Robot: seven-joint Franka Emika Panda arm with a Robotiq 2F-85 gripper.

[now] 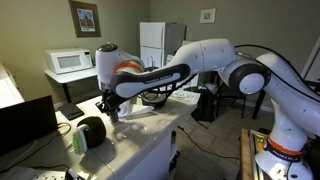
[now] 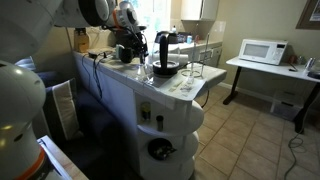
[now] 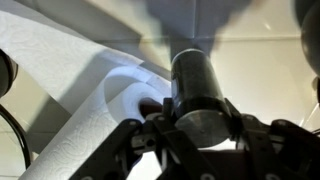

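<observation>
A dark cylindrical container [image 3: 196, 80] with a lighter round end stands out in the middle of the wrist view. My gripper is shut on it, a finger at either side. In exterior view 1 the gripper [image 1: 108, 106] is low over the left part of the counter, and the container [image 1: 114, 115] is a small dark shape there. Beside it in the wrist view lies a white paper towel roll [image 3: 90, 125], its open core visible. Whether the container touches the counter is hard to tell.
A dark green rounded object [image 1: 92, 131] stands near the gripper on the counter [image 1: 128, 144]. A monitor [image 1: 28, 122] is at the left, and a black tray [image 1: 155, 98] lies farther back. Some counter in front is bare.
</observation>
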